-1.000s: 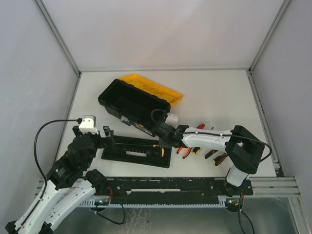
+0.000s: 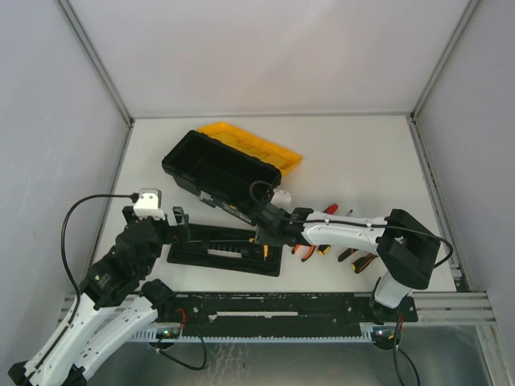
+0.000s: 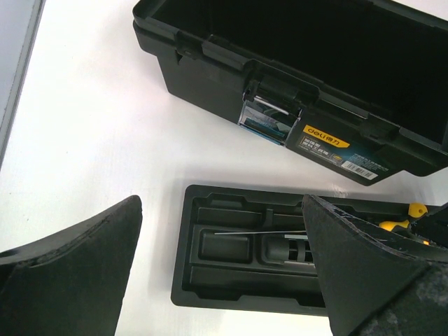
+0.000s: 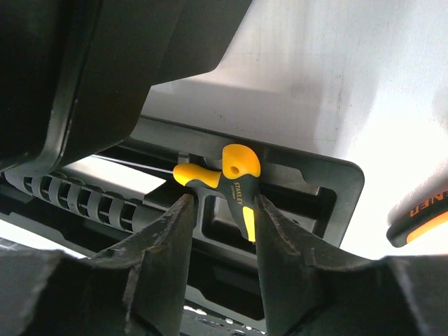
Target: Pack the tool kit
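Observation:
The black tool tray (image 2: pixel 181 255) lies in front of the black toolbox (image 2: pixel 187 153). In its right part rests a saw with a yellow and black Stanley handle (image 4: pixel 238 183); its thin blade (image 3: pixel 259 232) runs left along the tray. My right gripper is over the handle, its fingers partly apart on either side, with the right fingertip close to the handle's lower end. Whether they touch it cannot be made out. To the left, my left gripper is open above the tray's left end, empty between its fingers.
A yellow tray (image 2: pixel 273 151) stands behind the toolbox. Right of the black tray, partly under my right arm, lie red-handled pliers (image 2: pixel 309 252) and several other hand tools, including a yellow and black one (image 2: pixel 364 263). The back right table is clear.
The saw's handle has shifted very slightly left beneath my right gripper, which stays almost in place. My left arm has edged a little to the right.

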